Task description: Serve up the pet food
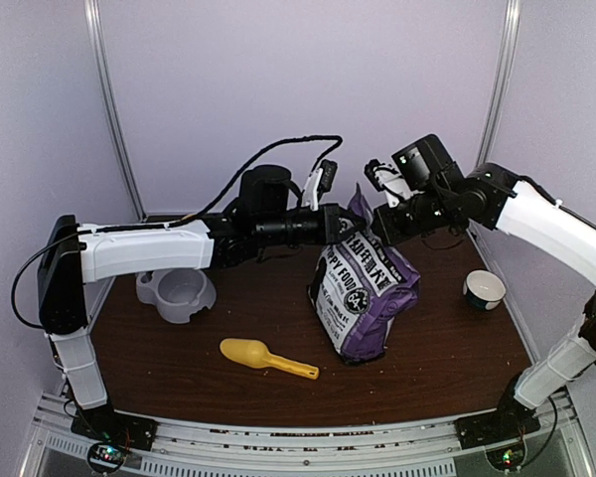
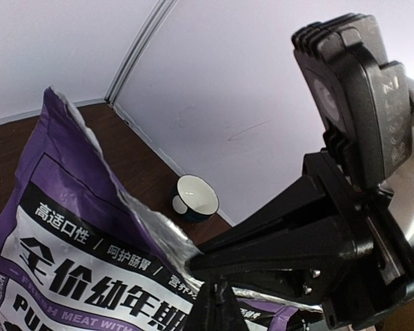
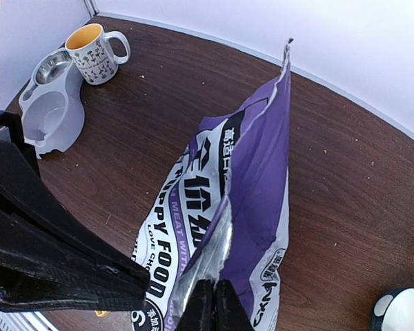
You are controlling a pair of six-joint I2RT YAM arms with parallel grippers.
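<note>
The purple pet food bag (image 1: 363, 298) stands on the table, its crimped top upright between both grippers. My left gripper (image 1: 348, 227) reaches to the bag's top from the left and is shut at the silver top edge, seen close in the left wrist view. My right gripper (image 1: 382, 224) is shut at the top edge from the right; whether film is between either one's fingertips is hard to tell. A yellow scoop (image 1: 258, 356) lies in front. The grey pet bowl (image 1: 179, 293) sits at the left.
A small dark-and-white cup (image 1: 484, 288) stands at the right. A patterned mug (image 3: 96, 58) is at the back left, beside the pet bowl. The table's front is clear apart from the scoop.
</note>
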